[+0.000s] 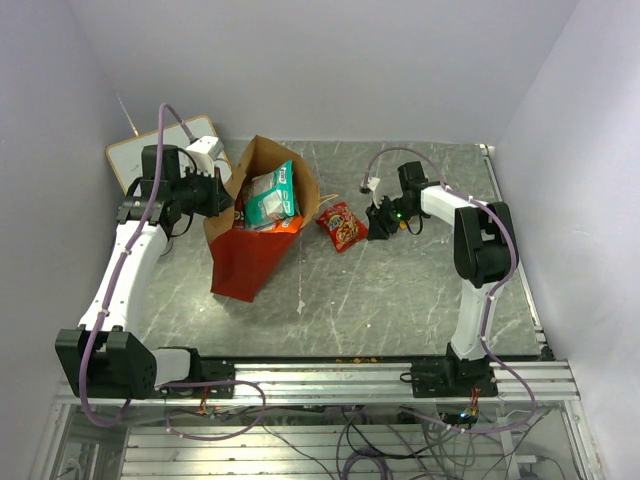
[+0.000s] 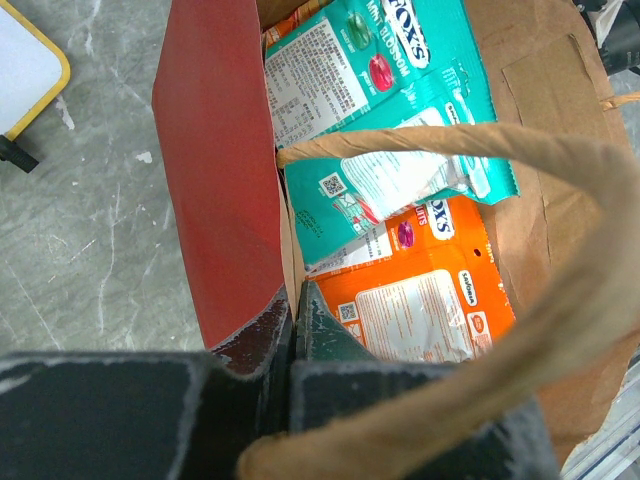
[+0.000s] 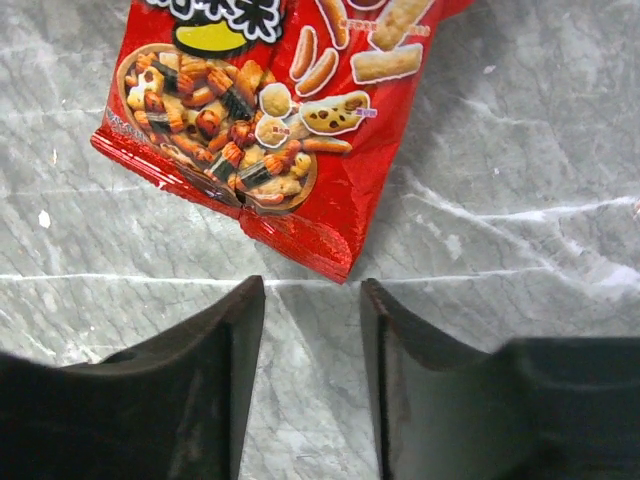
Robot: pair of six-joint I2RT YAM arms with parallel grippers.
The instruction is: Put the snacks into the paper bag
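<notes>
The paper bag (image 1: 240, 262), red on one side and brown within, stands open at the left of the table. Inside it lie a teal snack pack (image 2: 400, 190) and an orange one (image 2: 420, 300). My left gripper is shut on the bag's rim at the red side. A red snack packet (image 3: 270, 120) lies flat on the table to the right of the bag. Close by its lower edge is my right gripper, partly open; bare table shows between its fingers.
A whiteboard (image 1: 128, 160) lies behind the left arm. The bag's twisted handle (image 2: 560, 160) loops across the left wrist view. Something small and yellow (image 1: 404, 225) shows beside the right gripper. The table's front middle (image 1: 370, 310) is clear.
</notes>
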